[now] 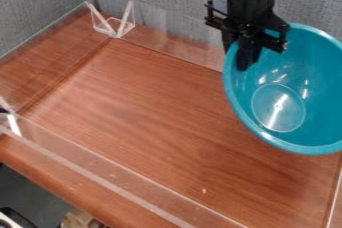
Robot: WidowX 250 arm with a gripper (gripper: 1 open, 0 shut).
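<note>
A large teal bowl (pixel 310 117) is tilted up on the right side, its open inside facing the camera. My black gripper (pixel 246 48) is at the bowl's upper left rim and appears shut on it; the fingertips are partly hidden by the rim.
The wooden tabletop (pixel 120 112) is clear across the middle and left, bordered by transparent low walls. A clear plastic triangular support (pixel 112 22) stands at the back left. Grey padded walls are behind.
</note>
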